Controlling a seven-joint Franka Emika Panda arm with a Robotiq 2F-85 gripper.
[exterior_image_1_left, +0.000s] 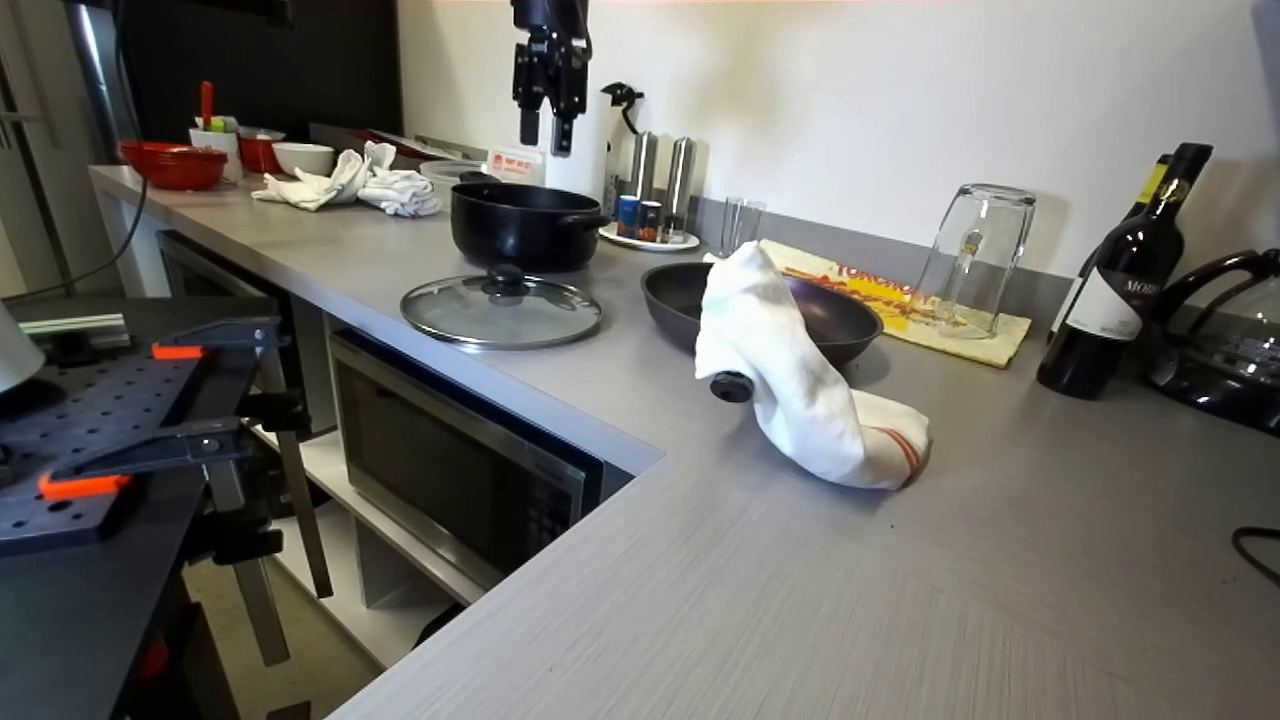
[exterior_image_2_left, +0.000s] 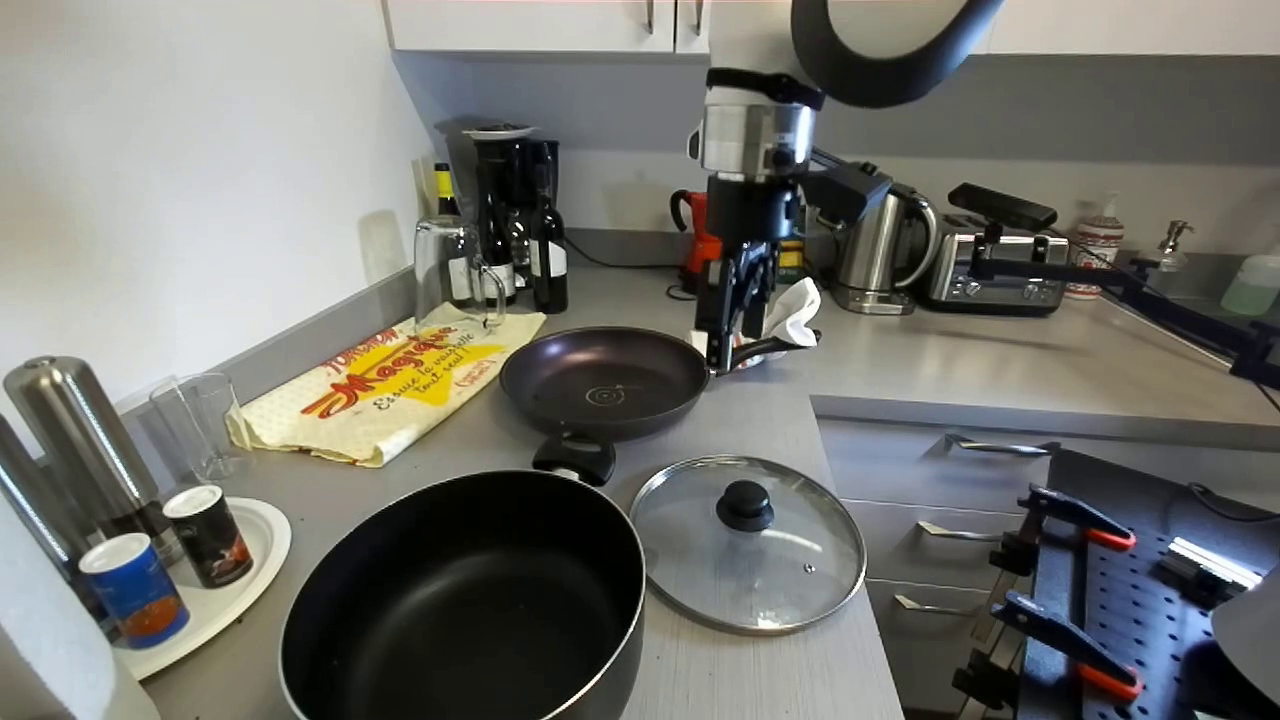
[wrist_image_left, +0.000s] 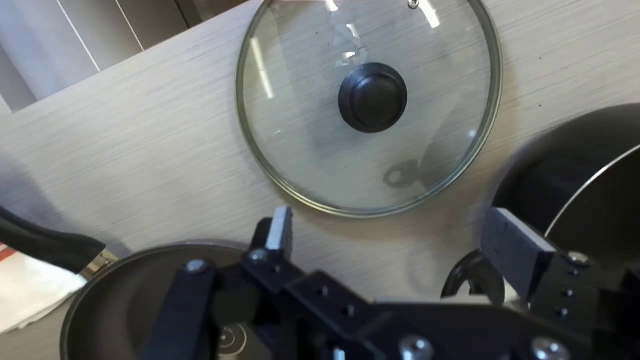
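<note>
My gripper hangs in the air above the counter, fingers down, open and empty. In the wrist view its fingers stand wide apart, with bare counter showing between them. A glass lid with a black knob lies flat near the counter's front edge. Beside it stands the open black pot, which looks empty. The dark frying pan sits on the lid's other side. A white towel with red stripes lies beside the pan's handle.
Behind the pan, a glass mug stands on a yellow printed cloth, with wine bottles nearby. Salt and pepper mills and a small plate are near the wall. The counter corner in front is clear.
</note>
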